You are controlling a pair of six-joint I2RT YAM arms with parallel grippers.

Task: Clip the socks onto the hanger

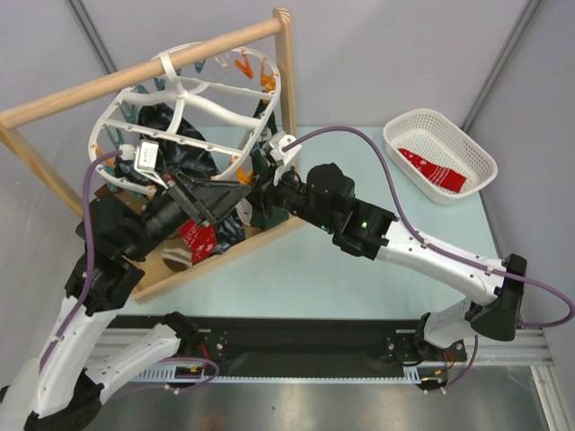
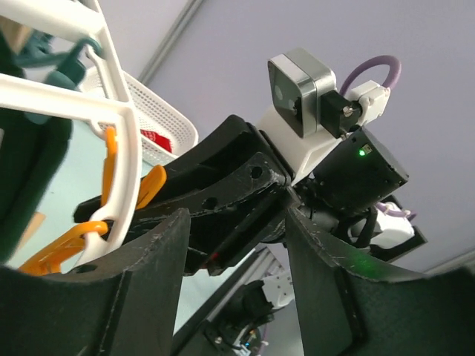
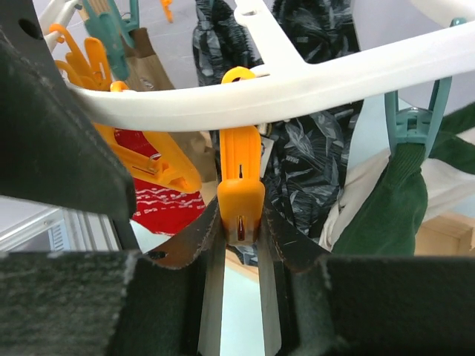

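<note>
The white round hanger (image 1: 184,139) hangs from a wooden rod, carrying orange and teal clips. My right gripper is shut on the lower end of an orange clip (image 3: 241,159) on the rim. Close by, at the front right of the ring, my left gripper (image 1: 226,206) stands part open; only the right gripper's dark body shows behind its gap in the left wrist view. A red sock (image 1: 199,237) hangs below the left gripper, its top hidden. A green sock (image 3: 386,204) hangs from a teal clip (image 3: 414,124). A black item (image 3: 308,148) hangs between them.
A white basket (image 1: 481,154) with a red sock (image 1: 436,171) lying in it stands at the back right. The wooden frame's base (image 1: 260,238) lies under the hanger. Bare tabletop (image 1: 359,287) extends to the right. Both grippers crowd the same rim section.
</note>
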